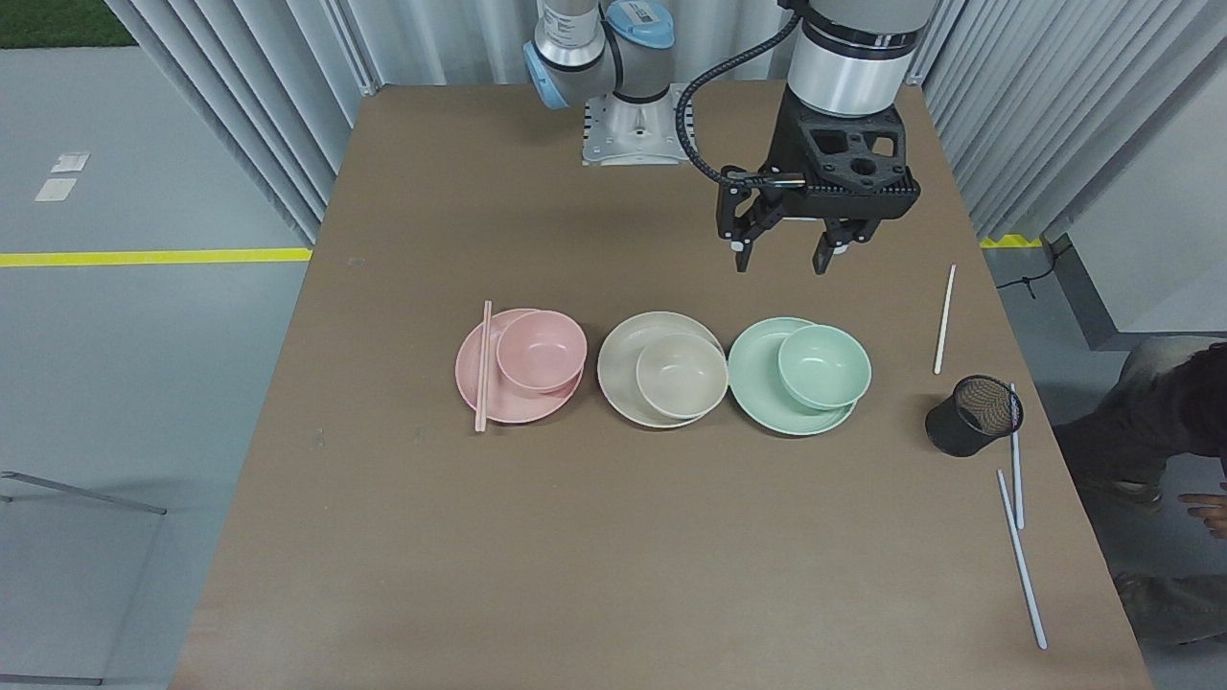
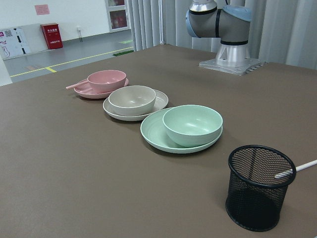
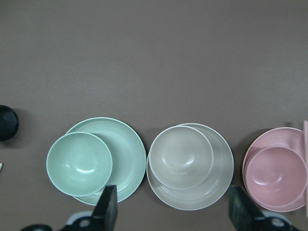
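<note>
My gripper hangs over the back right of the table, open with nothing visible between its fingers, behind a row of dishes. A pink bowl on a pink plate has pink chopsticks along its left side. In the middle a cream bowl sits on a cream plate; to the right a mint bowl sits on a mint plate. A black mesh cup stands right of them, near one white stick and two grey-white sticks.
My own arm stands at the back edge. The table's front left and back left are clear. A person is beside the right edge.
</note>
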